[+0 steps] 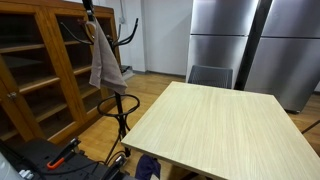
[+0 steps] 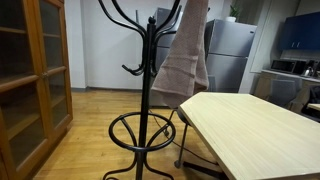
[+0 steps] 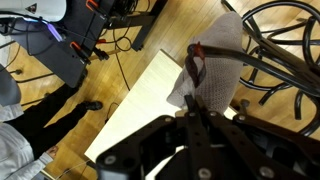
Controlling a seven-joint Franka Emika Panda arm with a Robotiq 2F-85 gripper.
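Observation:
A greyish-pink towel hangs down in front of the black coat rack. At its top end, near the upper edge of exterior view 1, is my gripper, shut on the cloth. In the wrist view the fingertips meet at the towel's near end, and a dark curved rack arm crosses in front of the cloth. Exterior view 2 has the towel just right of the rack's post; its top is cut off there. Whether the towel touches the rack is unclear.
A pale table with a bare top fills the middle and right. A wooden glass-door cabinet stands at left, a dark chair behind the table. Cables and dark equipment lie at lower left.

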